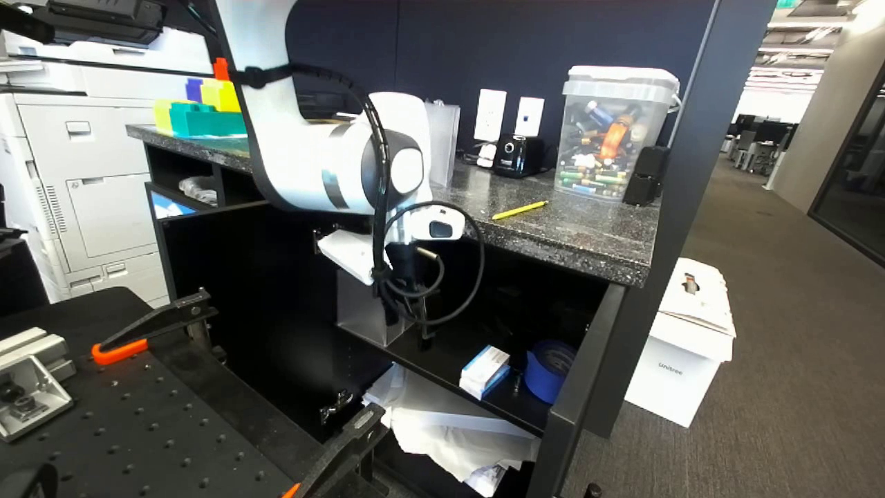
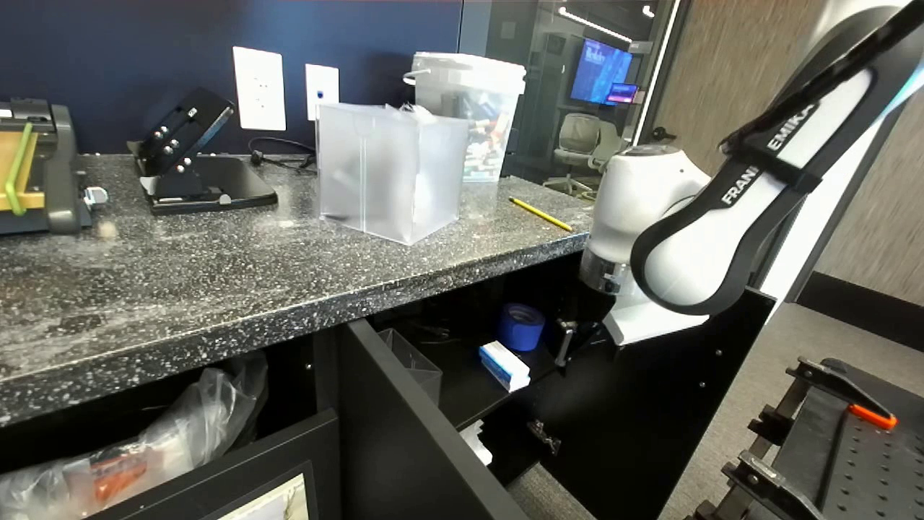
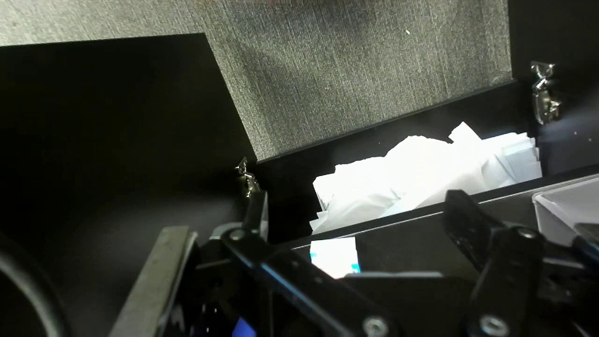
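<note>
My gripper stands open in the wrist view, its two fingers wide apart and nothing held between them. In exterior view 1 the gripper [image 1: 412, 311] hangs inside the open cabinet under the counter, partly hidden by a looped cable. A small white and blue box [image 1: 485, 371] lies on the cabinet shelf, with a roll of blue tape [image 1: 543, 380] beside it. In the wrist view the box [image 3: 335, 255] shows below the gap between the fingers. A clear open bin [image 1: 358, 311] stands on the same shelf, partly behind the gripper.
Two open cabinet doors [image 1: 581, 390] [image 2: 407, 416] flank the space, and the counter [image 1: 581, 236] overhangs it. White paper [image 1: 448, 423] fills the lower level. On the counter are a yellow pencil [image 1: 520, 210], a battery tub [image 1: 610, 133] and another clear bin [image 2: 390, 173].
</note>
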